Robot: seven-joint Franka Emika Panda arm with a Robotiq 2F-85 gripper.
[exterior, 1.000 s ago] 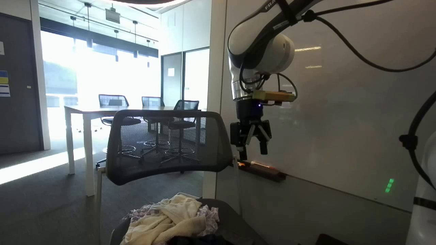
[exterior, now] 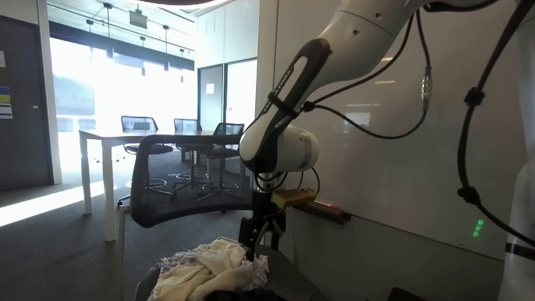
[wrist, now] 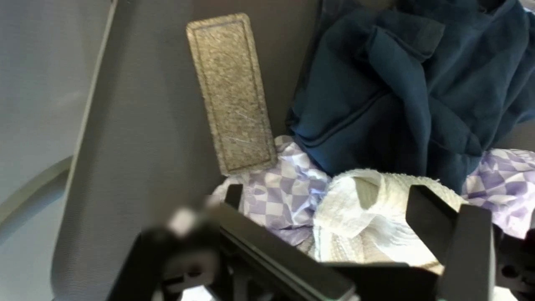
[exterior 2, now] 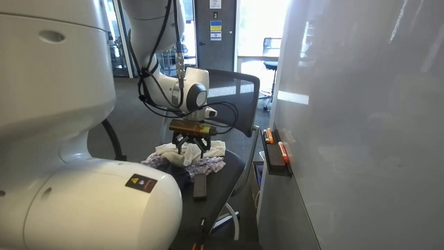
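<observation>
My gripper is open over a heap of cloth on a chair seat, one finger on each side of the cream cloth's near part in the wrist view. The cream cloth (exterior: 219,258) lies crumpled on top of the heap. Beneath and beside it spreads a purple-and-white checked cloth (wrist: 286,188). A dark blue cloth (wrist: 411,95) is bunched against both of them. In exterior view 2 the gripper (exterior 2: 191,155) hangs down at the pile; whether the fingertips touch the fabric I cannot tell.
A flat eraser-like block (wrist: 233,93) rests on the seat (wrist: 145,115), touching or close to the checked cloth. The chair's mesh back (exterior 2: 233,98) rises behind the pile. Alongside stands a whiteboard (exterior 2: 362,125) with a marker tray (exterior 2: 276,160). Bare seat shows around the block.
The arm has come down and leftward in exterior view 1, from beside the whiteboard to the cloth pile. The pile looks unmoved.
</observation>
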